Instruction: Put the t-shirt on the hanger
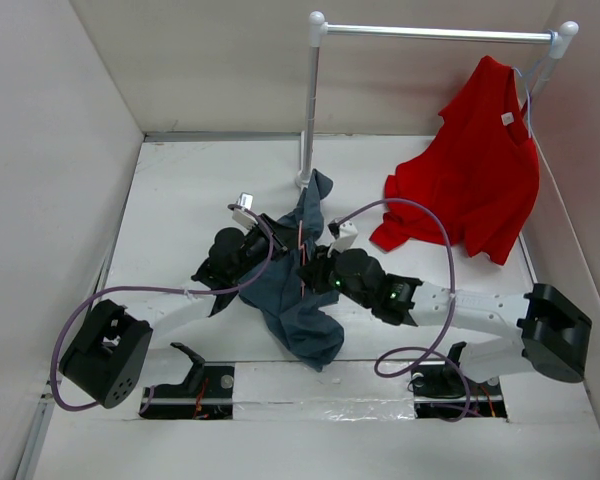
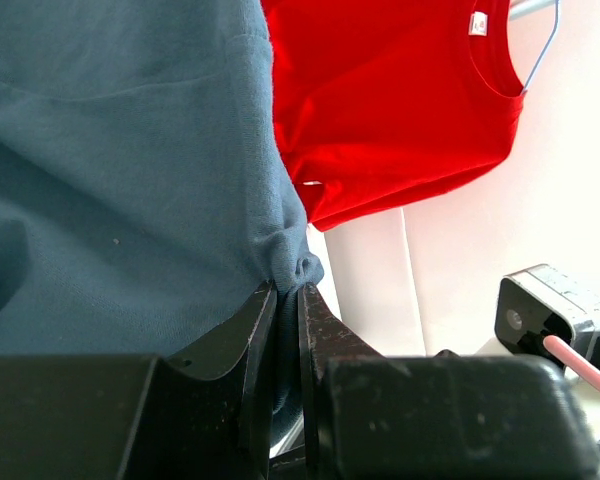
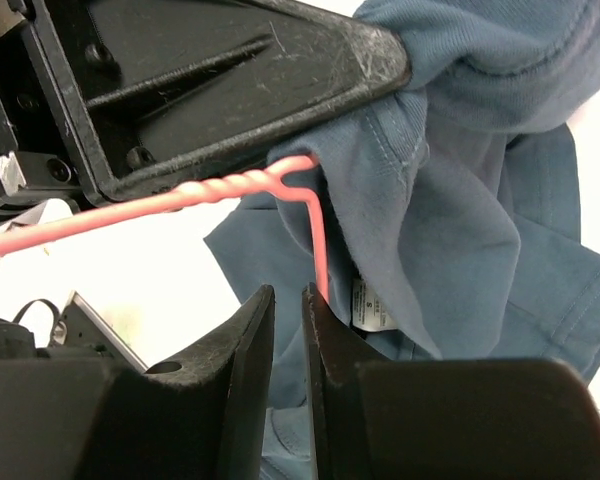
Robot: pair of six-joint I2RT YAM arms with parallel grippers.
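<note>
A dark grey-blue t-shirt (image 1: 300, 320) hangs bunched between my grippers at the middle of the top view. My left gripper is shut on its folded edge. A pink hanger (image 3: 235, 183) crosses the right wrist view, its end against the shirt and beside the other gripper's black finger. My right gripper is part open, its right fingertip in front of the hanger's downward pink strand, with the shirt and its white label (image 3: 370, 310) behind.
A white rail rack (image 1: 430, 33) stands at the back, with a red t-shirt (image 1: 460, 180) hanging at its right end. Walls enclose the space on the sides. The white floor is clear at the back left.
</note>
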